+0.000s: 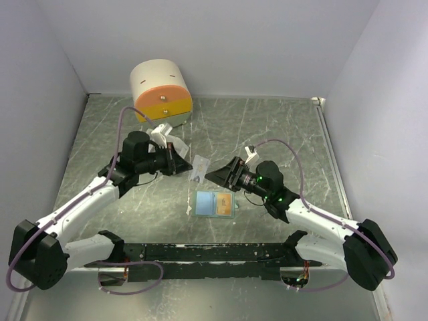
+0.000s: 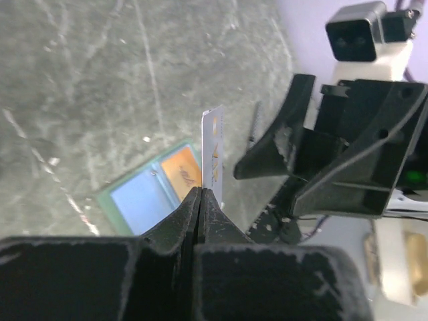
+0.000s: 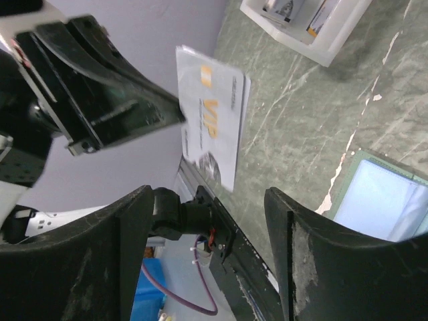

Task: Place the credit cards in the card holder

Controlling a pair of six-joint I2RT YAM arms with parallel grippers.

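Observation:
My left gripper (image 1: 184, 167) is shut on a white VIP card (image 1: 199, 169), held out in the air toward my right gripper (image 1: 221, 174); in the left wrist view the card (image 2: 212, 147) stands edge-on above the fingertips. My right gripper stands part open beside it, nothing between its fingers; in the right wrist view the card (image 3: 210, 114) is beyond its fingers. The card holder (image 1: 206, 203), with a blue and a tan side, lies open on the table below both grippers.
A white tray (image 3: 321, 50) with cards is at the back left, behind my left arm, before a cream and orange drawer box (image 1: 162, 90). The table's back right is clear.

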